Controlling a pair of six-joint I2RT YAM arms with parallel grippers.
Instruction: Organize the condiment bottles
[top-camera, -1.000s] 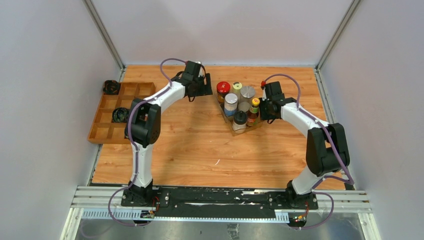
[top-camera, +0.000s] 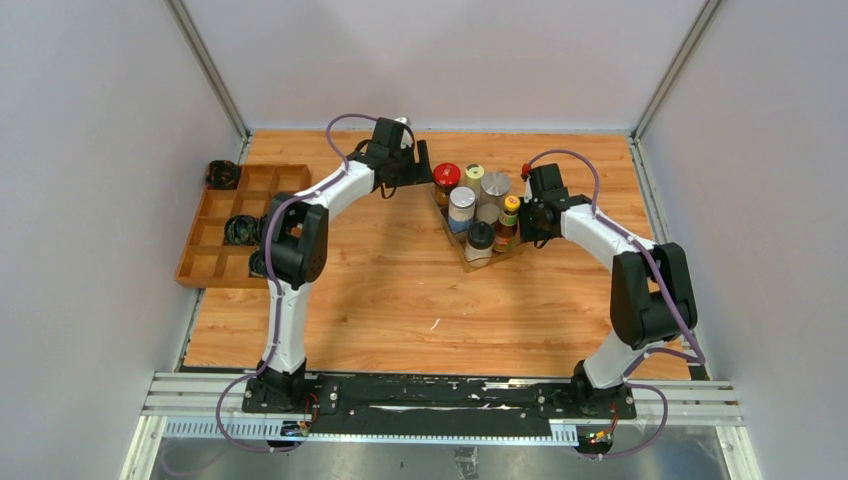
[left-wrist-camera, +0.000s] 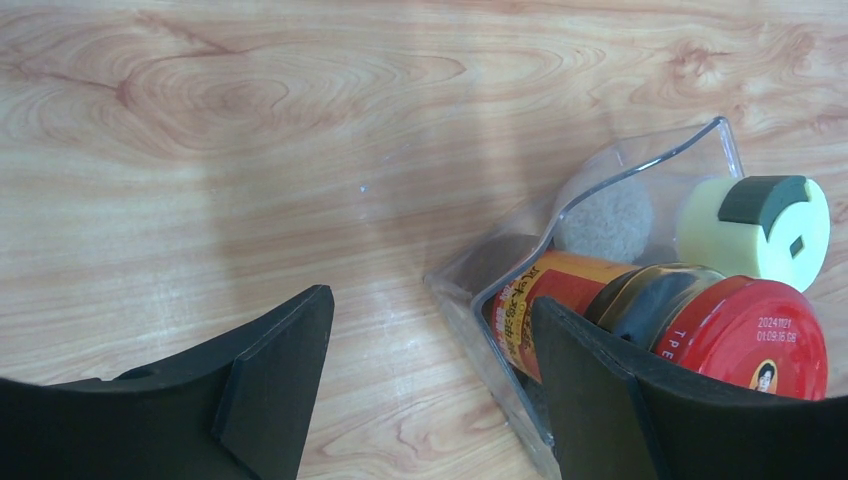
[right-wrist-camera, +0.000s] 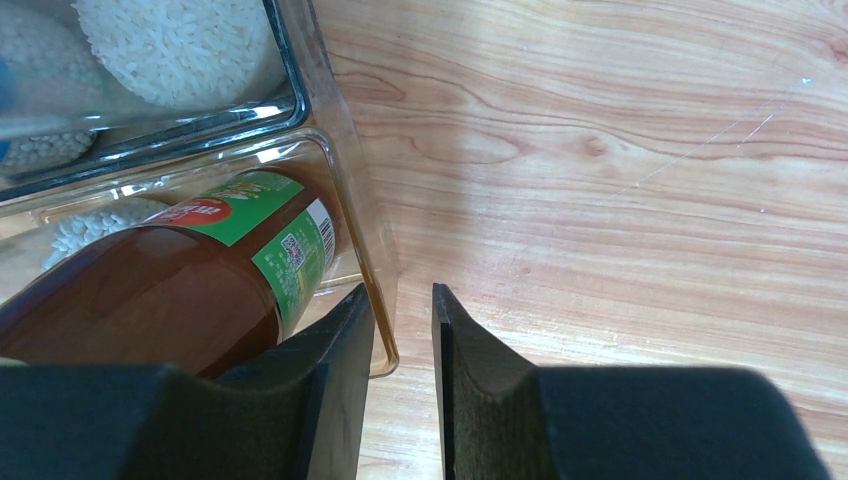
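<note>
Several condiment bottles stand in a clear organizer (top-camera: 466, 264) at table centre. They include a red-lidded jar (top-camera: 446, 175), a pale-capped bottle (left-wrist-camera: 765, 228), a yellow-capped sauce bottle (top-camera: 507, 224) and a black-lidded jar (top-camera: 480, 238). At the organizer's left back corner, my left gripper is open; one finger overlaps the red-lidded jar in view, and nothing is gripped. On the other side, my right gripper is open with a narrow gap, and the organizer's wall corner shows between its fingers beside the sauce bottle (right-wrist-camera: 170, 290). Whether the fingers touch that wall, I cannot tell.
A wooden compartment tray (top-camera: 206, 243) lies at the left, with dark round items in and on it. Bare tabletop (top-camera: 400, 310) spreads in front of the organizer. Walls enclose the table at the back and both sides.
My left gripper has shifted slightly right, closer to the red-lidded jar. The right arm has hardly moved, and the bottles stand where they were.
</note>
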